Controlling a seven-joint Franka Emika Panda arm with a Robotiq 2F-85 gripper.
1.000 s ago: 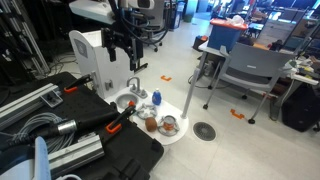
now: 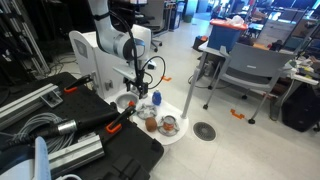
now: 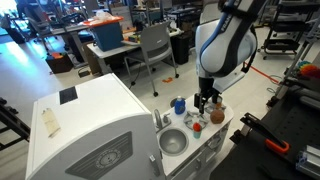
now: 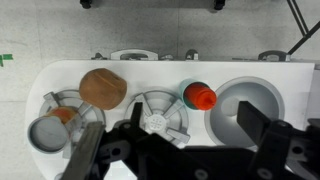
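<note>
In the wrist view, my gripper is open over a small white kitchen counter [image 4: 155,73], its dark fingers wide apart with nothing between them. A red-topped item with a teal base [image 4: 202,97] stands beside the round grey sink [image 4: 240,98]. Left of it are a burner-like ring [image 4: 158,120], a brown round item [image 4: 102,88] and a metal cup [image 4: 49,133] with something orange-brown by it. The blue bottle [image 2: 157,98] and the faucet [image 3: 157,120] show in the exterior views. Seen from the side, the gripper [image 3: 209,109] is low, close above the counter items.
A white curved panel [image 3: 105,130] rises beside the sink end. The robot's black table [image 2: 130,155] carries cables and tools along the near side. A grey chair [image 2: 250,75] stands well apart on open floor.
The arm has come down from high above the counter, bringing my gripper close to the items and slightly to the right in exterior view 1. The counter items look unmoved.
</note>
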